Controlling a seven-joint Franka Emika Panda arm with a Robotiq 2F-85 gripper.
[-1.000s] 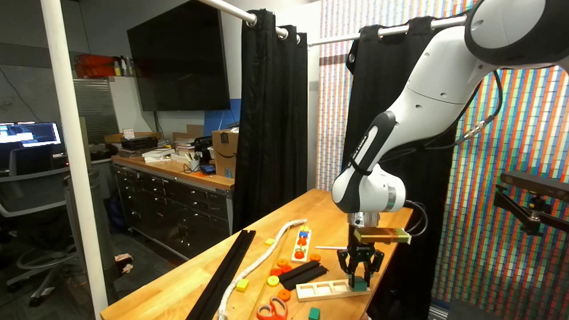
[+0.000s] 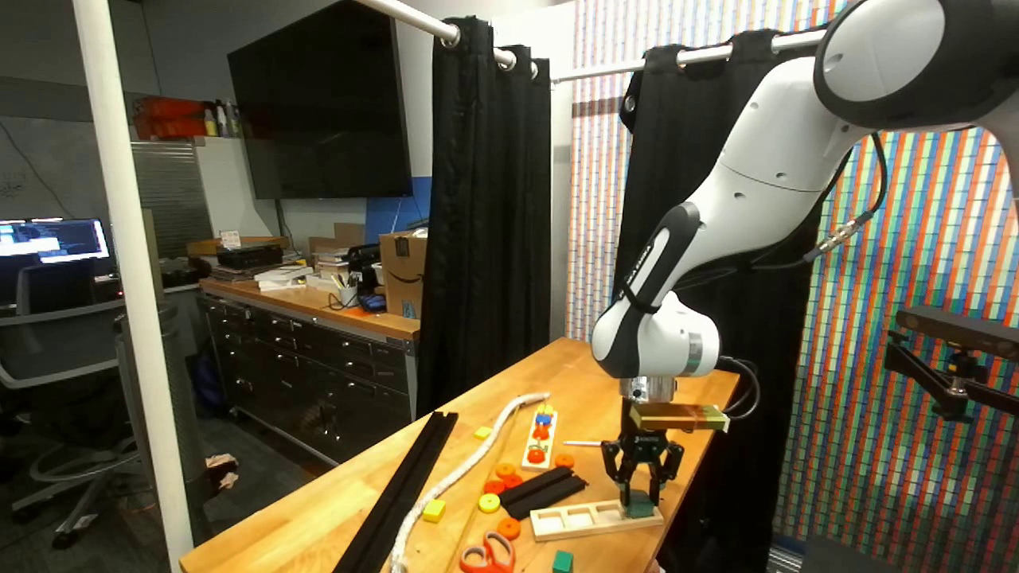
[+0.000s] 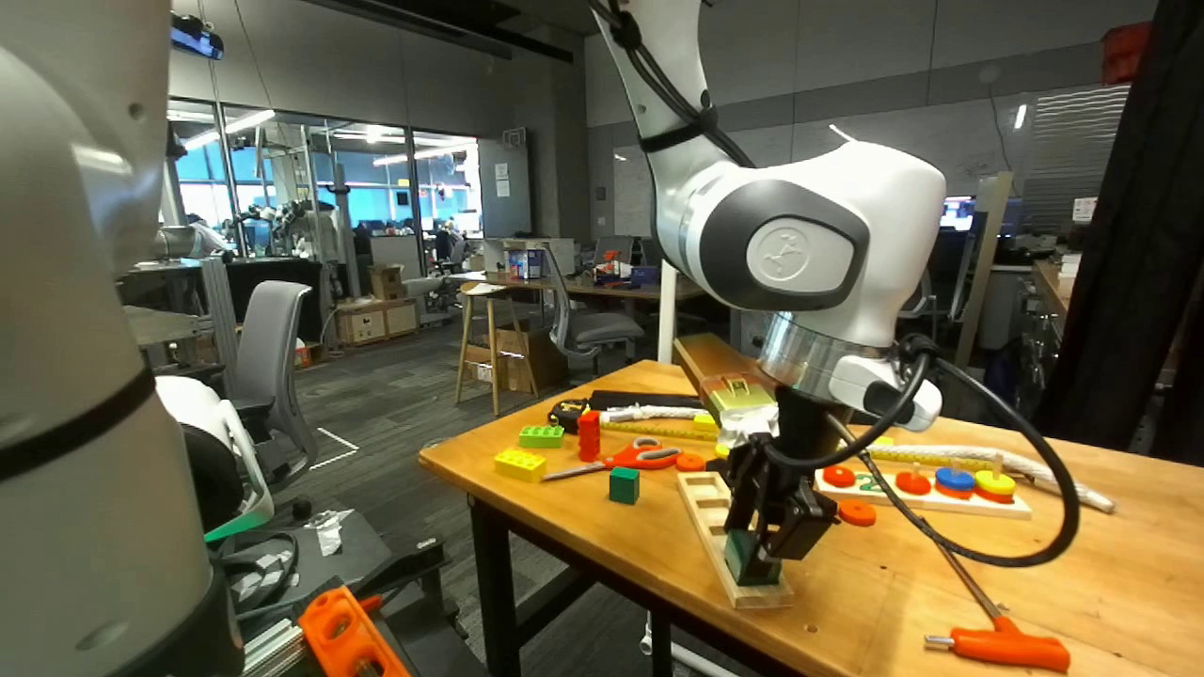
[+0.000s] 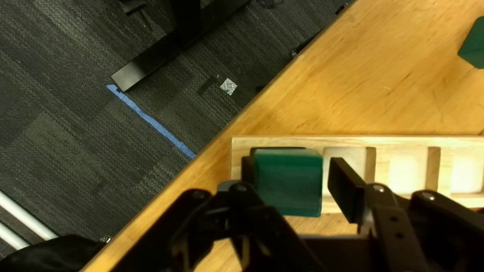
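A dark green block [image 4: 288,183] stands at the end compartment of a pale wooden tray [image 4: 286,141]. Its near side covers part of the tray's rim in the wrist view, and whether it sits fully down in the slot I cannot tell. My gripper is open around the block. One finger lies close along the block's left side, while a clear gap separates the right finger from it. From outside, the gripper [image 2: 640,492] points down over the tray's end, with the block [image 3: 739,557] low between its fingers. The tray's other compartments are empty.
Another green block [image 3: 624,485] lies beside the tray, near red-handled scissors [image 3: 641,453]. Black strips [image 2: 542,492] and orange rings lie behind the tray, with a peg board [image 2: 540,439] farther back. The table edge runs close to the tray's occupied end.
In exterior view 1 the arm and gripper have shifted slightly left. The block at the tray's end also appears a little farther left, while the tray looks unmoved.
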